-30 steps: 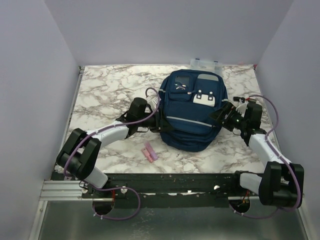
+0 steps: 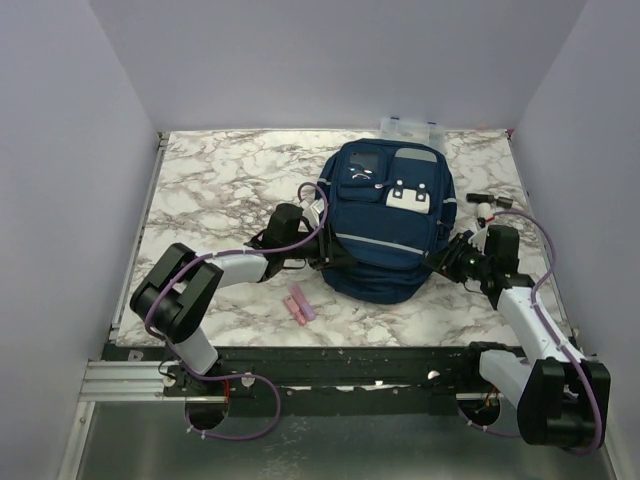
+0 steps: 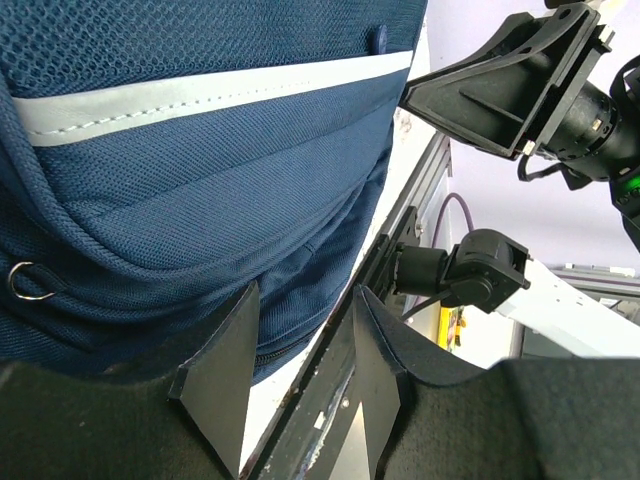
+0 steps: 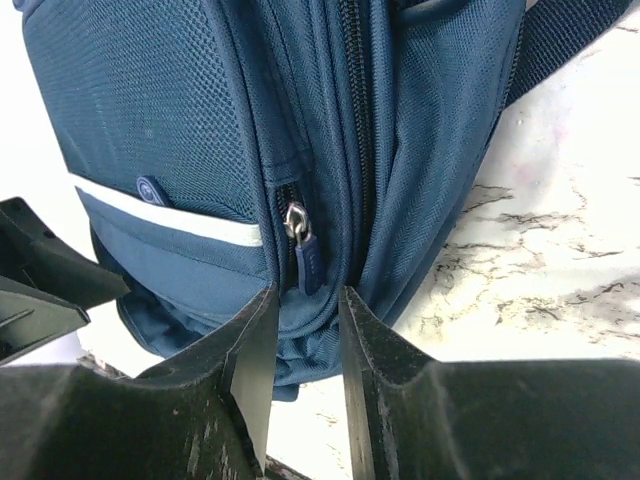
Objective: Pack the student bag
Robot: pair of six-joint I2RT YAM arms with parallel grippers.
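The dark blue school bag (image 2: 385,235) lies on the marble table, its pocketed front up and its bottom part nearest me. At the bag's lower left edge, my left gripper is partly open, blue cloth visible beyond its fingertips. On the opposite side, my right gripper also stands partly open, over a zipped seam. A metal-and-blue zipper pull (image 4: 308,255) hangs just beyond its fingertips. Whether any cloth lies between the right fingers is hard to tell. Two pink items (image 2: 299,304) lie on the table left of the bag.
Behind the bag is a clear plastic box (image 2: 412,130). A dark object (image 2: 489,200) and a white one (image 2: 485,212) lie to the right, close to the right arm. Free table spreads out at the left and back left.
My right gripper has come down along the bag's right edge towards the front. The left gripper has shifted slightly right, further over the bag's edge. The bag looks little changed.
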